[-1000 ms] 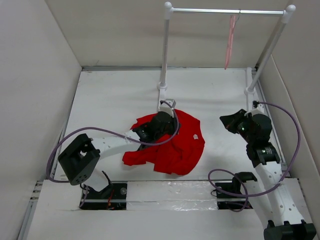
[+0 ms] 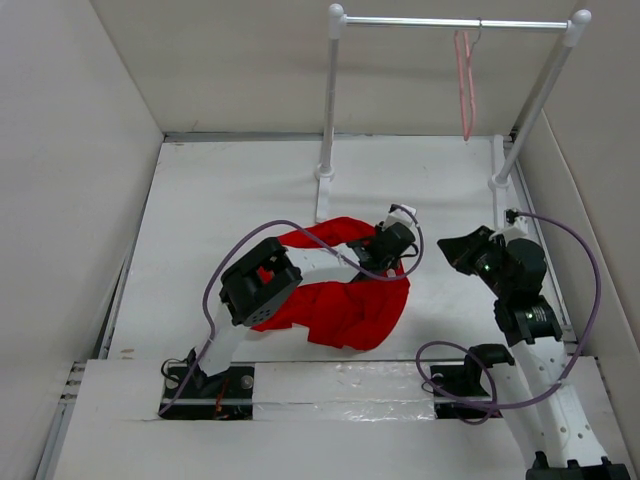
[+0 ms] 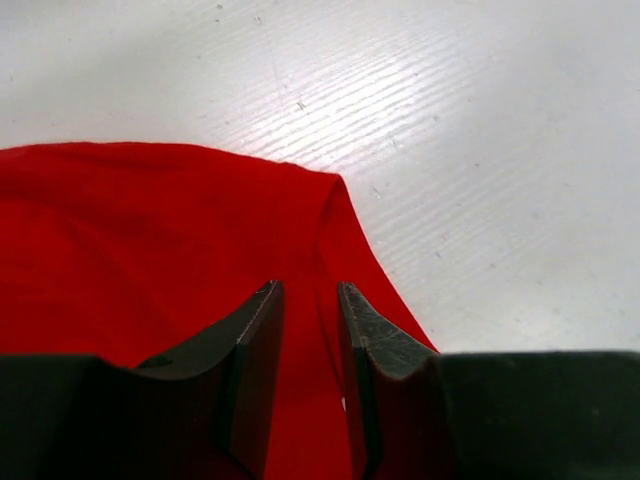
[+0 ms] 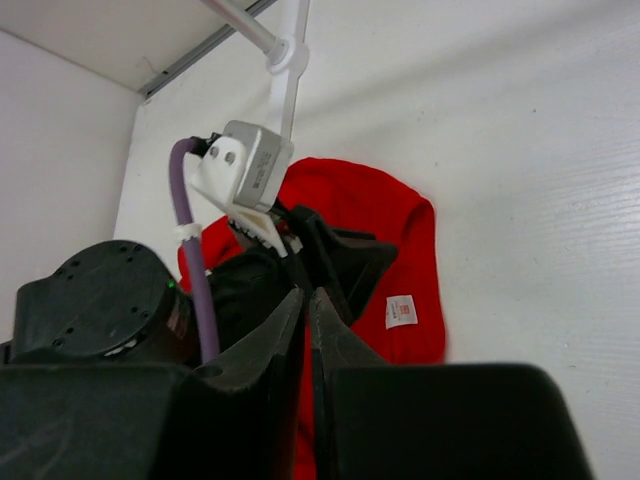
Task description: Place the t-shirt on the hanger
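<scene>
A red t-shirt [image 2: 348, 318] lies crumpled on the white floor. My left gripper [image 2: 396, 256] is over its right part; in the left wrist view its fingers [image 3: 250, 340] stand a little apart above a folded corner of the red cloth [image 3: 300, 210], with nothing visibly held. My right gripper [image 2: 452, 250] is to the right of the shirt, raised, its fingertips close together with nothing seen between them; in the right wrist view the left arm covers part of the shirt. A pink hanger [image 2: 467, 85] hangs from the rail at the top.
The white rack rail [image 2: 400, 22] spans the back, with posts at left [image 2: 328, 100] and right [image 2: 540, 90]. Purple cables loop around both arms. Bare floor shows left of and behind the shirt; walls enclose the sides.
My left arm has moved rightward across the shirt to its right part. The right arm has shifted only slightly. The hanger has swung a little.
</scene>
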